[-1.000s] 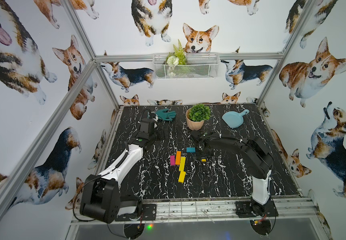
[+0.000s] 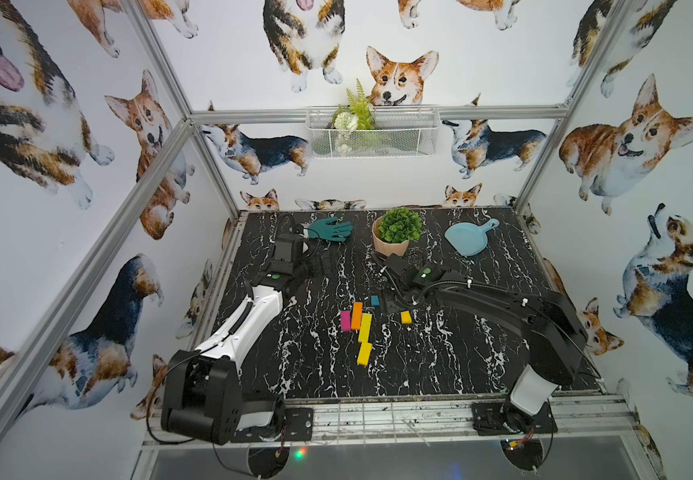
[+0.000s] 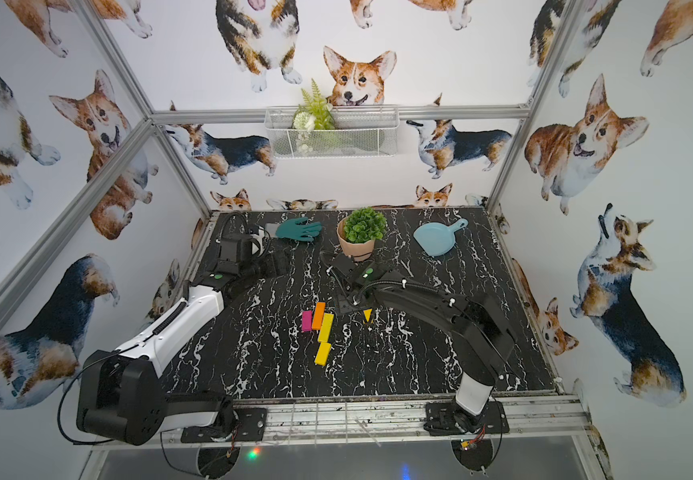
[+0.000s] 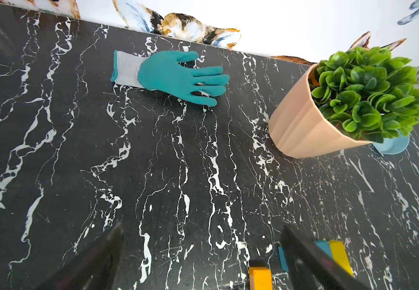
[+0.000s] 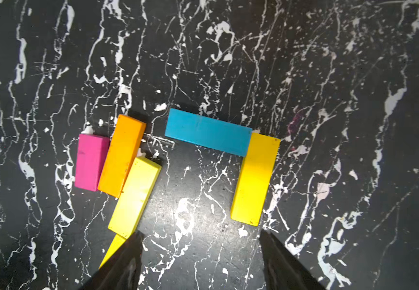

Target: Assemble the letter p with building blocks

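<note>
In the right wrist view a blue block (image 5: pixel 208 131) lies flat, its right end touching the top of a yellow block (image 5: pixel 255 179) that runs down from it. To their left a magenta block (image 5: pixel 91 162) lies against an orange block (image 5: pixel 122 155), which borders a paler yellow block (image 5: pixel 135 197). Another yellow block (image 5: pixel 111 251) continues below, partly hidden by a finger. My right gripper is open above the table with nothing between its fingers. My left gripper, open and empty, hangs over bare table at the left.
A potted plant (image 2: pixel 395 230) stands at the back middle. Left of it lies a teal glove (image 2: pixel 330 229), and right of it a light blue dustpan (image 2: pixel 469 238). The table's front right is clear.
My right arm has shifted, its elbow swinging right and forward, uncovering more of the yellow block and covering more of the blue one. The left gripper has drifted slightly left and back.
</note>
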